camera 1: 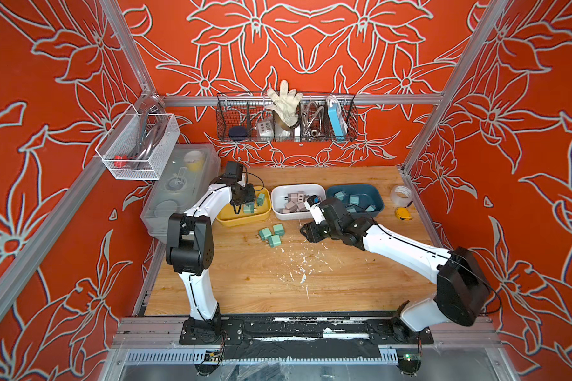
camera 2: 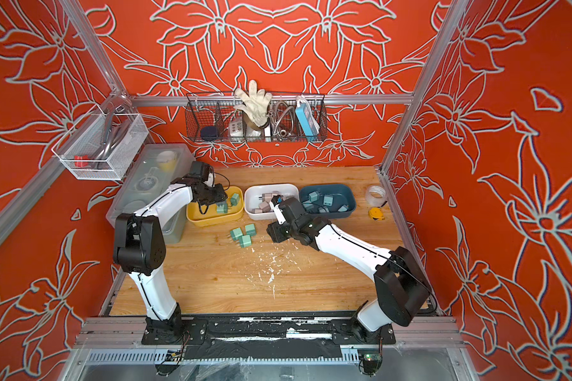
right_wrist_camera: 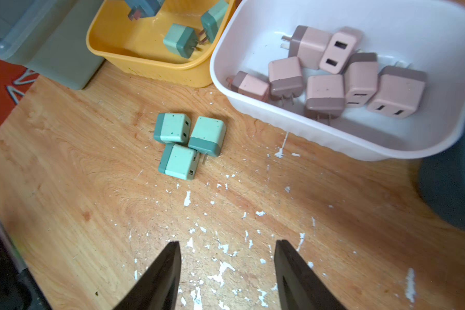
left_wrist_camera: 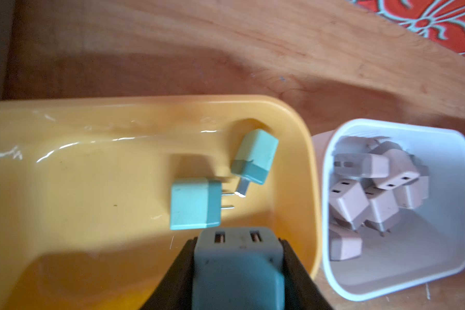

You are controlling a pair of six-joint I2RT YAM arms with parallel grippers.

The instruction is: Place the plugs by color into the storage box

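Over the yellow box point(left_wrist_camera: 139, 106), my left gripper is shut on a blue-grey plug point(left_wrist_camera: 237, 279), its slotted face showing in the left wrist view. Two green plugs, one lying flat point(left_wrist_camera: 191, 204) and one near the corner point(left_wrist_camera: 255, 152), rest on the box floor. Outside, three green plugs point(right_wrist_camera: 179, 161) sit close together on the table. My right gripper hangs above bare wood near the white box, fingers apart and empty. Several pink plugs point(right_wrist_camera: 325, 93) fill part of the white box point(right_wrist_camera: 315, 129); blue-grey plugs point(camera 1: 354, 199) lie in the dark blue box point(camera 1: 376, 193).
A large clear-lidded container point(camera 1: 178, 190) stands just left of the yellow box. To the right are a tape roll point(camera 1: 401, 194) and a yellow tape measure point(camera 1: 403, 213). The front of the table is free, with worn white patches.
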